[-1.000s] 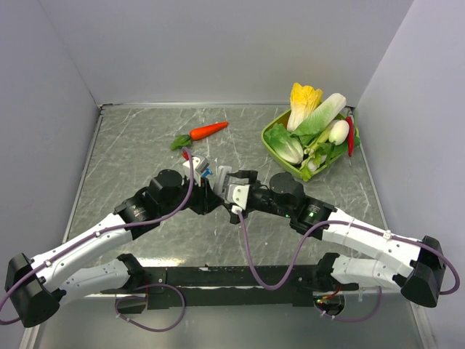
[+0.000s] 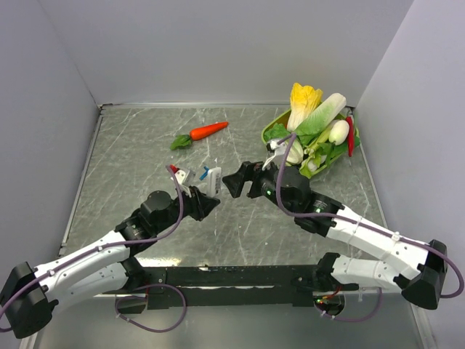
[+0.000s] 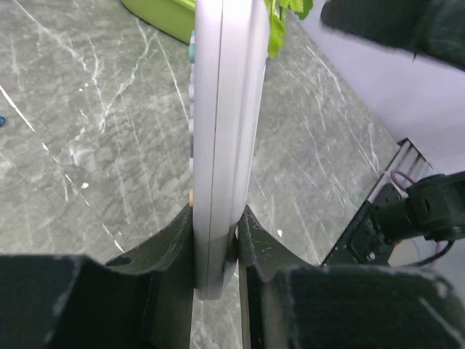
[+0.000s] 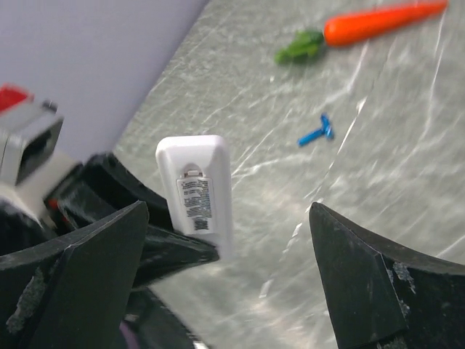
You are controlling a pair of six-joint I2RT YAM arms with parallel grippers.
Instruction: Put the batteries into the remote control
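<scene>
A white remote control point(image 2: 214, 182) stands raised above the counter, with my left gripper point(image 2: 206, 199) shut on its lower end. The left wrist view shows the remote point(image 3: 227, 109) edge-on, its buttons facing left. From the right wrist view its back point(image 4: 195, 185) is visible, with a printed label and a small catch above that; whether batteries sit inside cannot be told. Just to the right of the remote, my right gripper point(image 2: 240, 186) is open, its fingers point(image 4: 385, 280) spread with nothing gripped. Two loose blue batteries can be made out on the counter.
A small blue T-shaped object point(image 4: 317, 131) lies on the counter behind the remote. Farther back is a carrot point(image 2: 208, 130). The green basket point(image 2: 270, 149) of vegetables occupies the back right. Much of the grey marble counter point(image 2: 123, 156) is clear.
My right gripper has turned and drawn away from the remote, leaving a gap between them. The left gripper and remote have shifted slightly left.
</scene>
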